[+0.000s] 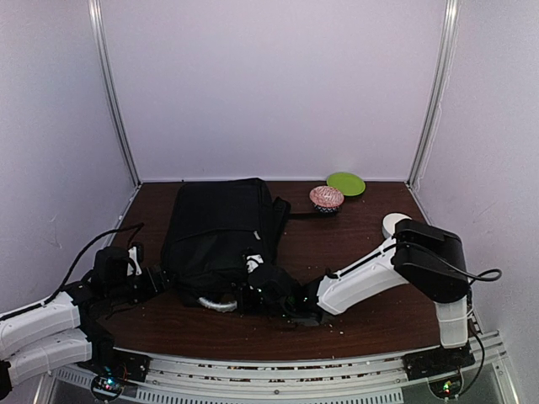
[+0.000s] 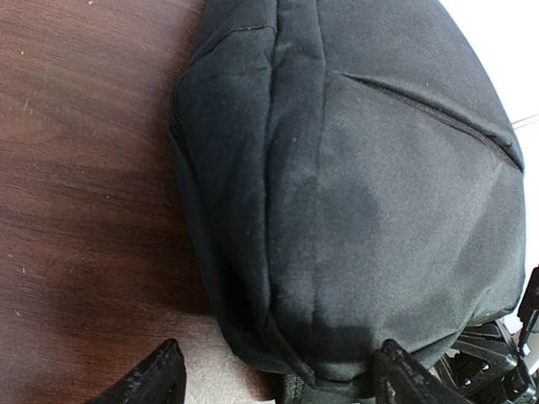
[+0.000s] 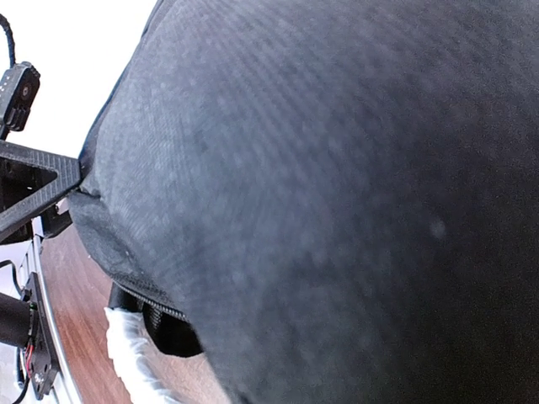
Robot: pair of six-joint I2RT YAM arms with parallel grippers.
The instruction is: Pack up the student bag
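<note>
A black school bag [image 1: 215,231] lies on the dark wooden table with its near end between my two arms. At its lower left corner, my left gripper stands part open; the bag's bottom edge and a short piece of zipper show between its fingers, the right one close against the cloth. My right gripper [image 1: 244,296] is at the bag's near right corner, shut; its tips are hidden by the bag in the right wrist view, so whether cloth is pinched cannot be seen. The bag's cloth [image 3: 320,194] fills most of that view.
A white, curved, wrapped piece [image 1: 217,305] shows under the bag's near edge. Farther back stand a red-patterned bowl [image 1: 327,197] and a green plate [image 1: 346,183]. A white round object [image 1: 393,223] sits at the right, partly behind the right arm. The front strip of table is clear.
</note>
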